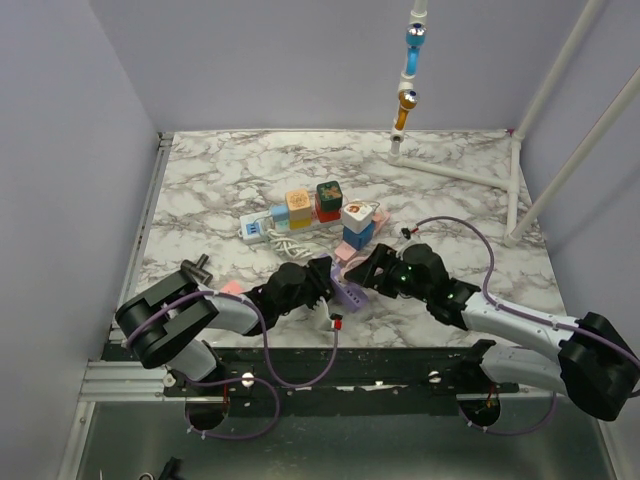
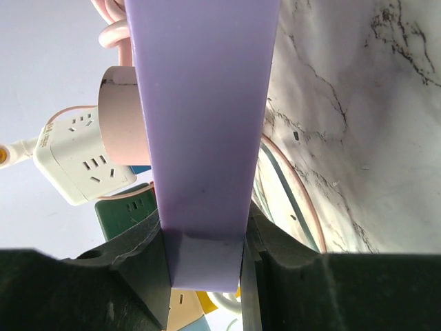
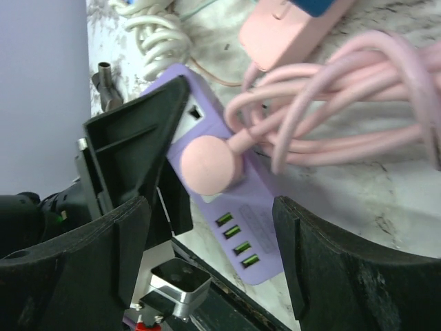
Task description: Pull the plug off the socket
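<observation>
The lilac power strip (image 1: 346, 290) is held by my left gripper (image 1: 326, 270), shut on it; in the left wrist view its body (image 2: 201, 138) fills the middle between the fingers. In the right wrist view a pink round plug (image 3: 211, 165) sits in the strip (image 3: 237, 227), its coiled pink cord (image 3: 365, 103) trailing right. My right gripper (image 1: 378, 268) is part open just right of the plug and strip, with its fingers either side of the plug from that camera's angle, not visibly touching it.
Stacked cube sockets (image 1: 357, 230) and a white strip with blocks (image 1: 255, 228) stand behind. White pipes (image 1: 450, 175) rise at the back right. A black object (image 1: 197, 268) lies left. The right side of the marble table is fairly clear.
</observation>
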